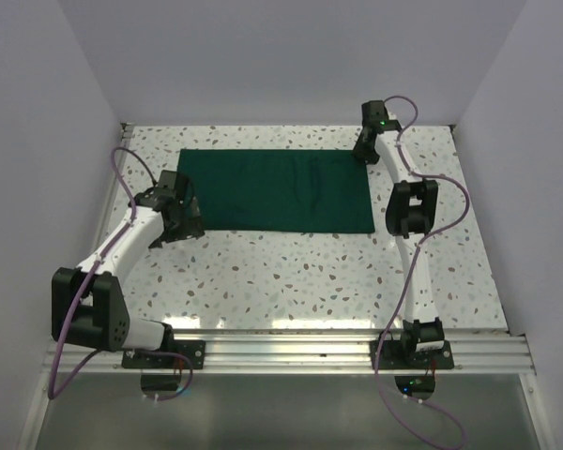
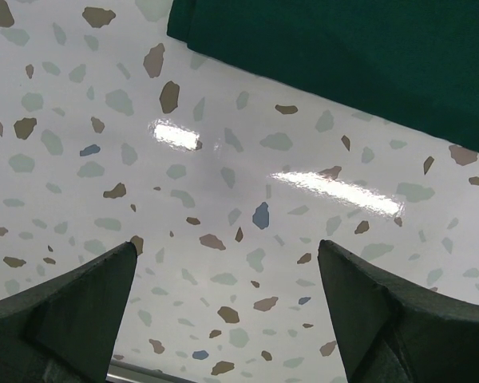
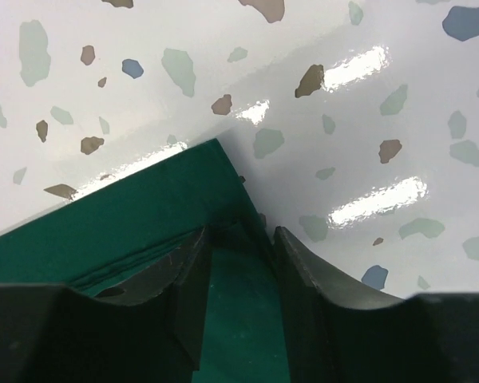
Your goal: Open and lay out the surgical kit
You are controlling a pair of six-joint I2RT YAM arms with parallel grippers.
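A dark green cloth (image 1: 272, 190) lies spread as a long rectangle on the speckled table. My left gripper (image 1: 176, 232) is over the table at the cloth's lower left, its fingers wide open with nothing between them in the left wrist view, where the cloth (image 2: 335, 56) fills the upper right. My right gripper is low at the cloth's back right corner, fingertips at the edge where a folded layer or seam shows, part open and close around that edge; whether it grips the cloth is unclear.
The speckled table (image 1: 281, 281) is bare in front of the cloth and to its right. Grey walls stand behind and at both sides, and a metal rail (image 1: 281, 342) runs along the front edge.
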